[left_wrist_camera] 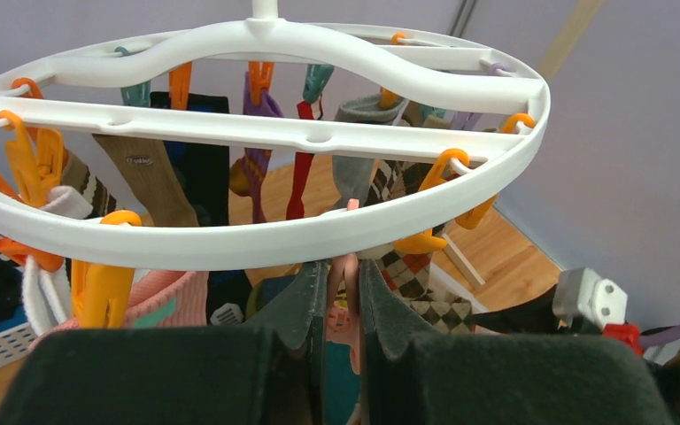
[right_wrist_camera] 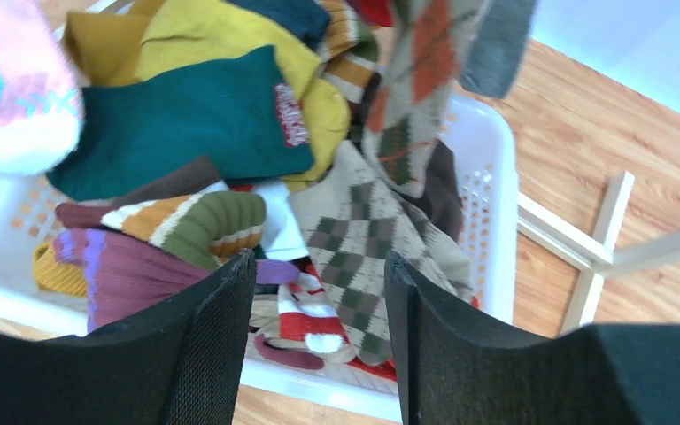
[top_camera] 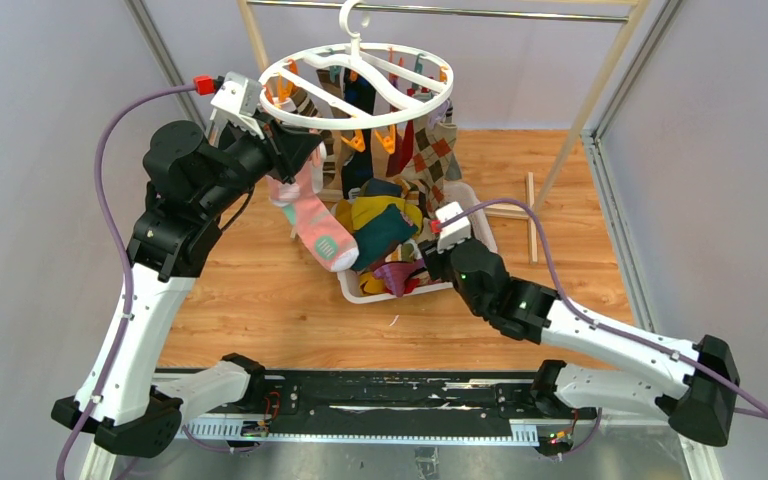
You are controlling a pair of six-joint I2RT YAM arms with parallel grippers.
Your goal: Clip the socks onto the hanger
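Observation:
The white round hanger [top_camera: 355, 125] with orange and teal clips, several holding socks, hangs at top. My left gripper is shut on a pink clip [left_wrist_camera: 351, 274] at the front rim. A pink sock [top_camera: 320, 230] hangs under the left gripper in the top view; what holds it is hard to tell. My right gripper stands open over the white basket [right_wrist_camera: 496, 212] of loose socks, nothing between its fingers. An argyle sock [right_wrist_camera: 345, 212] lies below it in the basket.
A wooden rack [top_camera: 610, 55] with a metal bar stands behind the hanger, its foot right of the basket. Bare wooden floor [top_camera: 430, 330] surrounds the basket. Walls bound both sides.

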